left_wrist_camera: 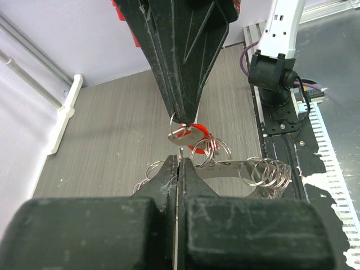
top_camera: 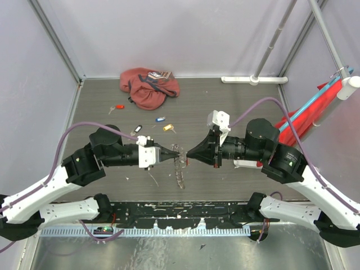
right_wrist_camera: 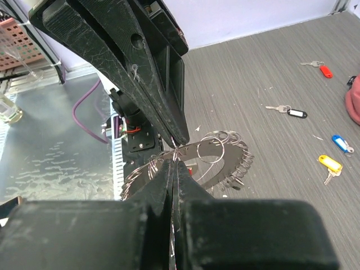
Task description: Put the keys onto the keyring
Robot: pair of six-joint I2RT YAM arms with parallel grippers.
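In the top view my left gripper (top_camera: 178, 154) and right gripper (top_camera: 188, 154) meet nearly tip to tip above the table. The left one is shut on the keyring, a thin metal band (left_wrist_camera: 228, 167) strung with several small wire rings (left_wrist_camera: 264, 171). My right gripper is shut on the thin ring of a silver key (left_wrist_camera: 188, 135) with an orange-red tag (left_wrist_camera: 201, 133). That key hangs just beyond the left fingertips, close to the band. In the right wrist view the tips overlap, and whether the key's ring is linked to the keyring cannot be told.
Farther back lie keys with a red tag (right_wrist_camera: 325, 71), a black tag (right_wrist_camera: 297, 113), a blue tag (right_wrist_camera: 340, 143) and a yellow tag (right_wrist_camera: 330, 163). A red cloth bag (top_camera: 149, 90) rests by the back wall. Around the grippers the table is clear.
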